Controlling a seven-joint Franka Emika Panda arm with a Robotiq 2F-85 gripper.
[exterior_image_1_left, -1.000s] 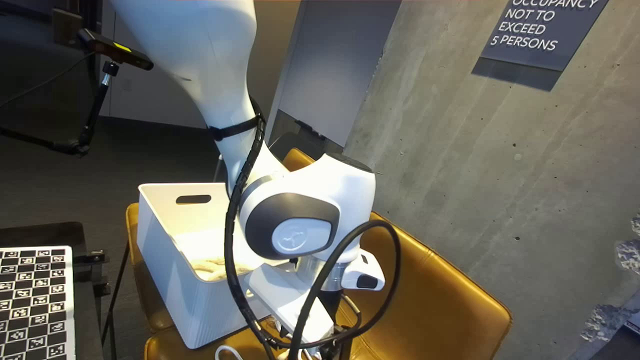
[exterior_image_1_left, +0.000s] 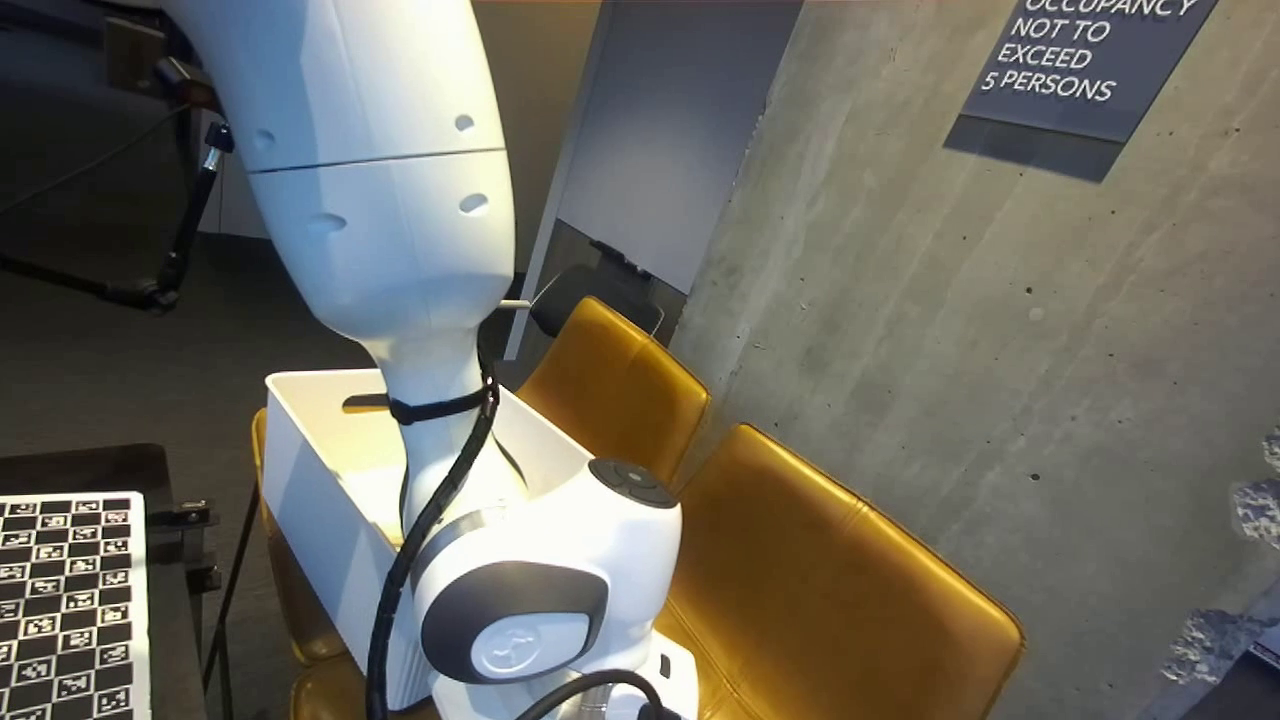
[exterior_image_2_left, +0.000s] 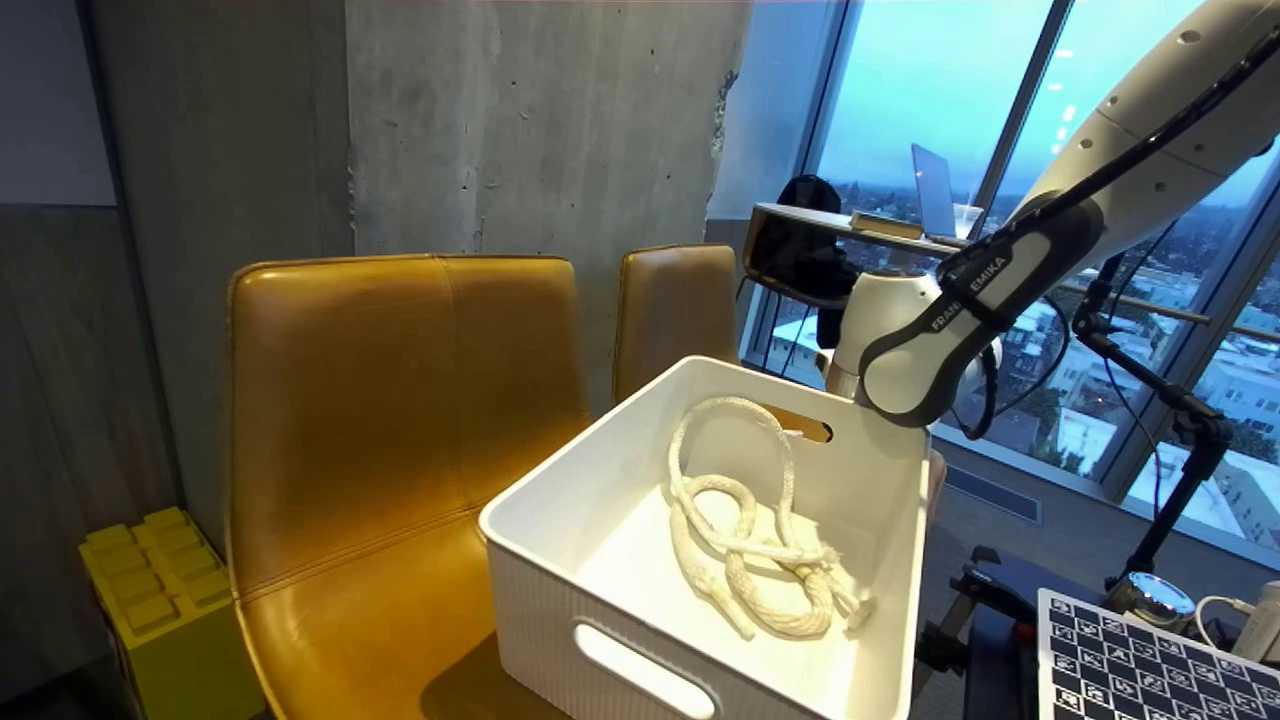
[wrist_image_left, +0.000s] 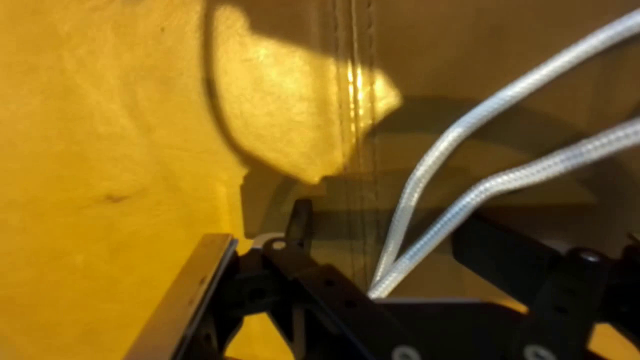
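Note:
In the wrist view my gripper is over the tan leather chair (wrist_image_left: 282, 114), its two dark fingers apart, one finger (wrist_image_left: 301, 219) on the left and the other on the right. A white braided cord (wrist_image_left: 453, 135) comes in from the right as two strands. They meet in the gap between the fingers and pass out of sight at the gripper's base. Neither finger visibly presses on the cord. In exterior view 2 a white bin (exterior_image_2_left: 546, 498) holds a coiled cream rope (exterior_image_2_left: 732, 546); the gripper itself is hidden there behind the bin.
A checkered board (exterior_image_1_left: 72, 606) stands on a dark stand left of the bin in exterior view 1. Chair backs (exterior_image_1_left: 828, 576) and a concrete wall (exterior_image_1_left: 1020, 312) bound the right side. A yellow block (exterior_image_2_left: 168, 600) sits at far left in exterior view 2.
In exterior view 1 the arm has come down and its wrist has shifted left, beside the bin. The bin sits slightly farther left. A white cord loop seen at the bottom edge is now hidden.

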